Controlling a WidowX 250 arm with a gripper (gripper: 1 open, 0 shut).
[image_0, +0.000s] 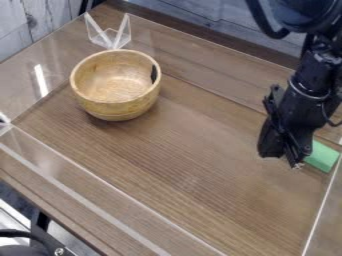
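The black gripper (275, 152) hangs low over the right part of the wooden table, its fingers shut with nothing seen between them. A green block (318, 157) lies just to the right of the fingertips at the table's right side, partly behind the arm. Whether the fingers touch it cannot be told.
A round tan bowl (116, 84) sits at the back left, with a clear plastic piece (111, 32) behind it. The middle and front of the table (160, 180) are bare.
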